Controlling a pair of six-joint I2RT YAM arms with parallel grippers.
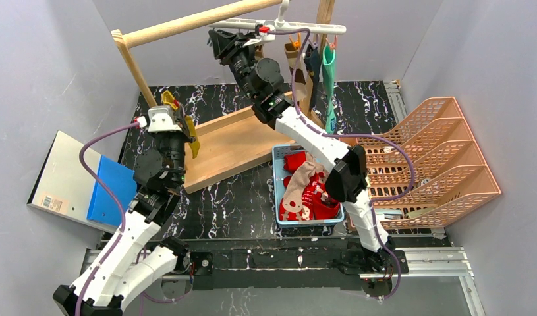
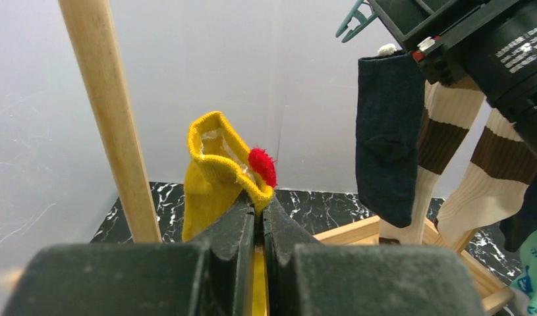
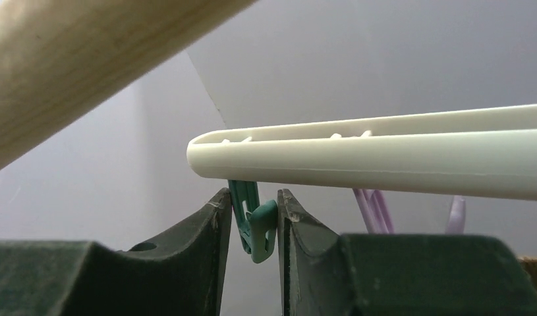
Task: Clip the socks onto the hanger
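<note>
My left gripper is shut on a yellow sock with red trim, held upright left of the hanging socks. My right gripper is up at the white hanger, its fingers slightly apart around a green clip below the hanger's end; whether it grips the clip is unclear. A lilac clip hangs further right. Dark, striped and teal socks hang from the hanger.
A wooden frame carries the hanger over a wooden tray. A blue basket of red and beige socks and an orange rack stand to the right.
</note>
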